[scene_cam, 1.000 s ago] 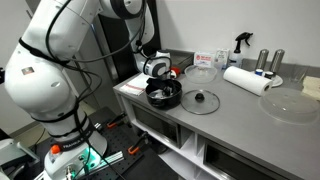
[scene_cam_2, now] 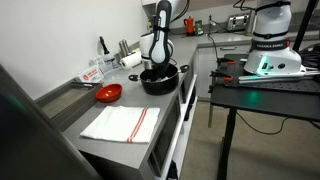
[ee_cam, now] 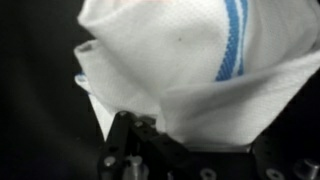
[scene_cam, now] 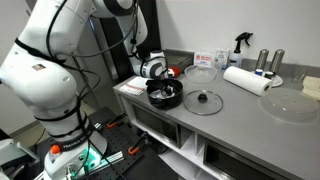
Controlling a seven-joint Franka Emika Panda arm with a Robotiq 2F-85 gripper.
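A white cloth with blue stripes (ee_cam: pixel 185 50) fills much of the wrist view. Its folds run down between the fingers of my gripper, which is shut on it; the tips themselves are mostly covered. Dark pot surface shows around the cloth. From outside, the gripper reaches down into a black pot (scene_cam: pixel 174 103) on the counter, and the pot wall (scene_cam_2: pixel 157 88) hides most of the fingers. A little white cloth shows inside the pot.
Right of the pot lies a glass lid (scene_cam: pixel 204 101), with a clear bowl (scene_cam: pixel 201 74) behind. Another towel (scene_cam_2: pixel 120 123) with red stripes lies flat, near a red bowl (scene_cam_2: pixel 109 94). A paper roll (scene_cam: pixel 246 80) lies farther right.
The gripper and wrist have shifted slightly left and lower over the pot in exterior view 1. The pot and the other objects stay in place.
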